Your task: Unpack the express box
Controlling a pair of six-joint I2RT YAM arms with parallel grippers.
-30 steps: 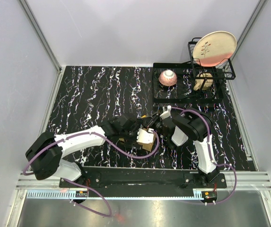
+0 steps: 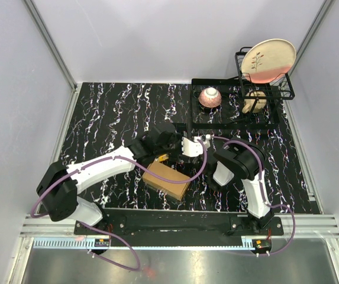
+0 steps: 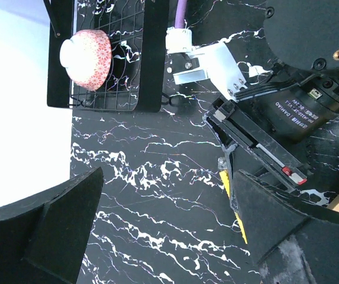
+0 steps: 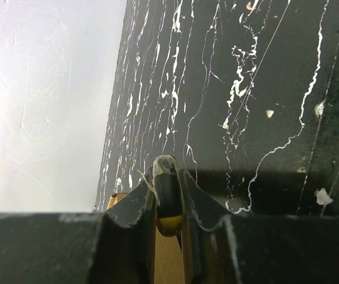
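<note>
The closed-looking brown cardboard box (image 2: pixel 168 184) lies on the dark marbled table, in front of my arms. A slice of the box (image 4: pixel 168 263) also shows beneath my right gripper. That gripper is shut on a slim black and yellow tool, seemingly a box cutter (image 4: pixel 169 223). From the left wrist view, the cutter's yellow length (image 3: pixel 233 204) sticks out beside the right gripper's fingers. My left gripper stands open, its fingers wide apart with the table and my right gripper behind them. In the top view the left arm's wrist hides most of both grippers.
A black dish rack (image 2: pixel 234 121) at the back right holds a pink-patterned bowl (image 2: pixel 210 97) and a plate (image 2: pixel 268 61). Both arms sit close together near the table's middle. The back left of the table is clear.
My left arm has swung back and away from the box, uncovering much more of it. The right arm has stayed nearly in place, and yellow now shows left of the grippers.
</note>
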